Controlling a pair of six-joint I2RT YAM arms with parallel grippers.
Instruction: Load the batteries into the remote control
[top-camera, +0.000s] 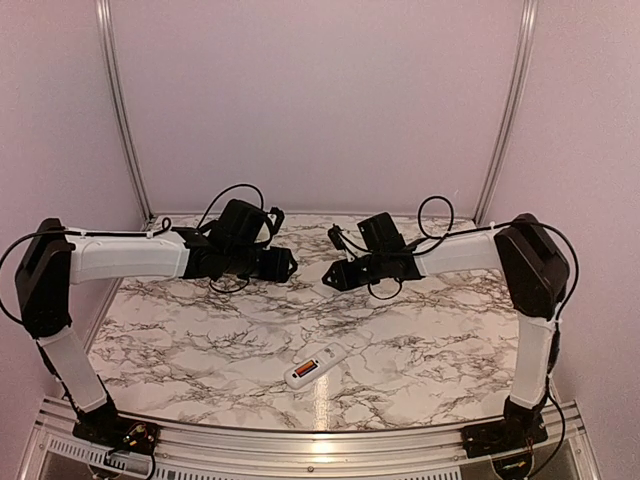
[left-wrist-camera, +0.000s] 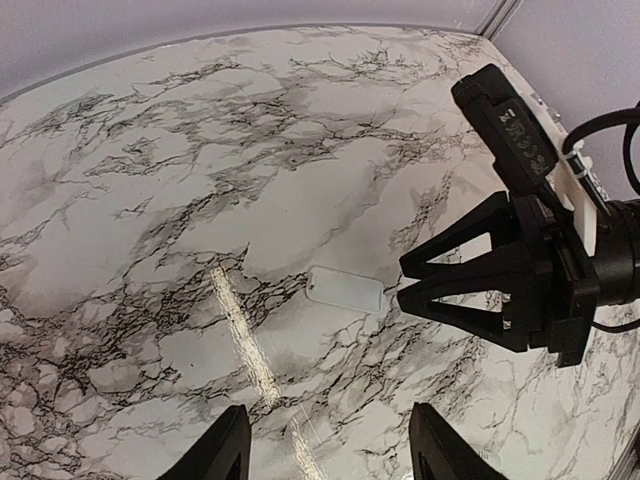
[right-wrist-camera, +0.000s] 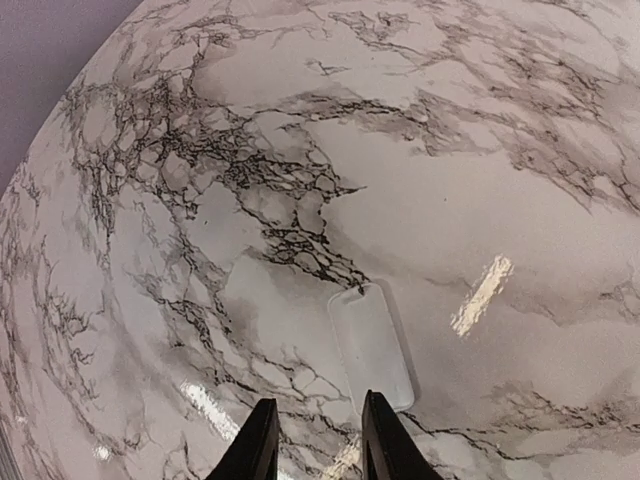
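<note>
The white remote (top-camera: 333, 354) lies near the table's front middle, its compartment open with an orange-and-black battery (top-camera: 304, 368) visible. A flat pale cover-like plate lies flat on the marble between the arms; the right wrist view shows it too (right-wrist-camera: 372, 350). My left gripper hangs over the table with its fingers apart and empty, behind and left of the remote. My right gripper is above the table near the plate, also with fingers apart and nothing between them.
The marble table (top-camera: 180, 350) is mostly clear, with free room in front of both arms. Walls and metal frame edges (top-camera: 320, 445) bound the workspace.
</note>
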